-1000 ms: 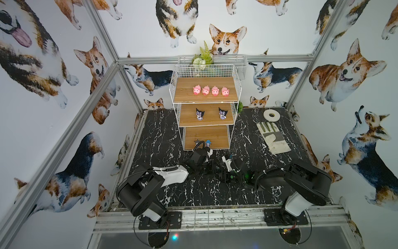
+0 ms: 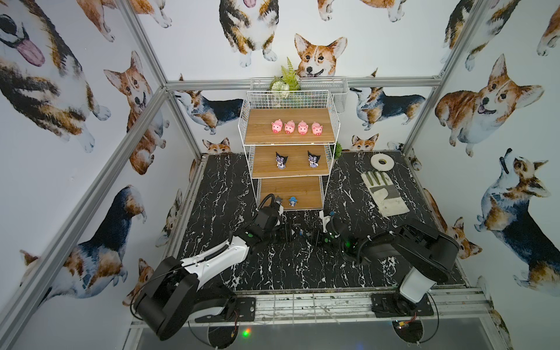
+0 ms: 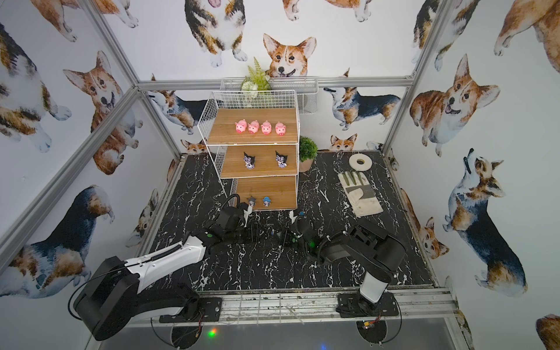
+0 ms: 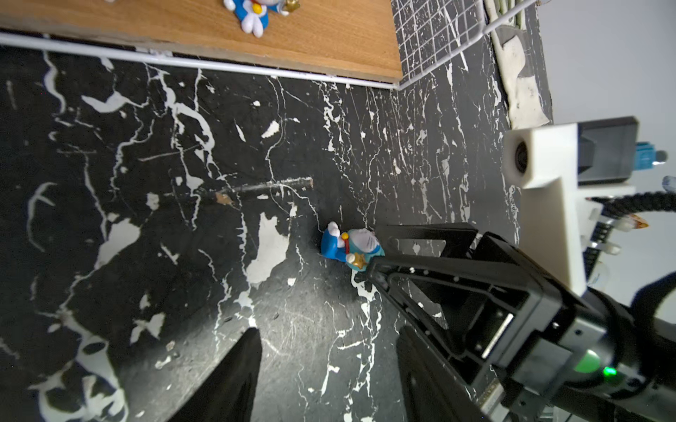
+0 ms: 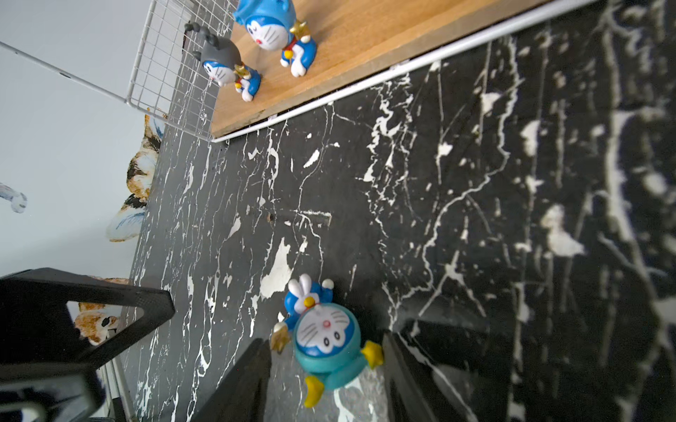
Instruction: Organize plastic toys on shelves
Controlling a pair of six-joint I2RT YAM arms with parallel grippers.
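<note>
A blue cat toy (image 5: 327, 337) with yellow pieces lies on the black marbled table. In the right wrist view it is between the parted fingers of my right gripper (image 2: 318, 238). The left wrist view shows it at those fingertips, its other end sticking out; contact is unclear. My left gripper stands open to the left, with nothing between its fingers. On the lowest shelf board (image 2: 306, 188) stand a blue-capped cat toy (image 5: 271, 35) and a grey-capped one (image 5: 225, 63). Two dark-eared figures (image 2: 281, 160) occupy the middle shelf, and several pink pigs (image 2: 290, 127) the top.
The shelf's white wire edge (image 4: 211, 64) and mesh side (image 5: 165, 70) rise just behind the grippers. Right of the shelf lie a glove (image 2: 385, 193) and a tape roll (image 2: 382, 161). Table to the left is bare.
My left gripper has drawn back to the left, uncovering more of the lowest shelf. My right gripper has shifted slightly toward the shelf. The shelved toys have not moved.
</note>
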